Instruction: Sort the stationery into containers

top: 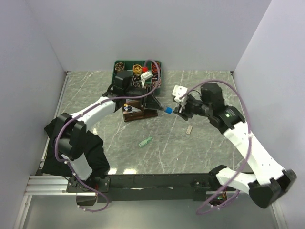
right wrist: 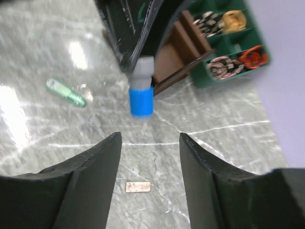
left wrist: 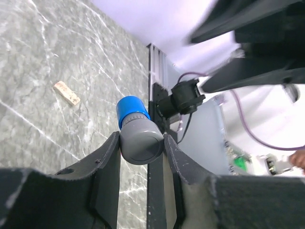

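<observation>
A short grey stick with a blue end (left wrist: pixel 132 106) is held between the fingertips of my left gripper (top: pixel 157 104), above the table. In the right wrist view the stick's blue part (right wrist: pixel 141 102) points down toward my right gripper, which stands open and apart from it, nothing between its fingers. On the table lie a green bottle-shaped item (top: pixel 145 141) and a small pale block like an eraser (top: pixel 189 130). The brown box (top: pixel 150 114) holds several pens (top: pixel 131 108); my left arm partly covers it.
Behind the brown box sits a green compartment tray (top: pixel 116 71) with coiled items in it. Dark cloth (top: pixel 90 155) lies at the left. Clear table stretches across the front and right. Both grippers are close together at the middle.
</observation>
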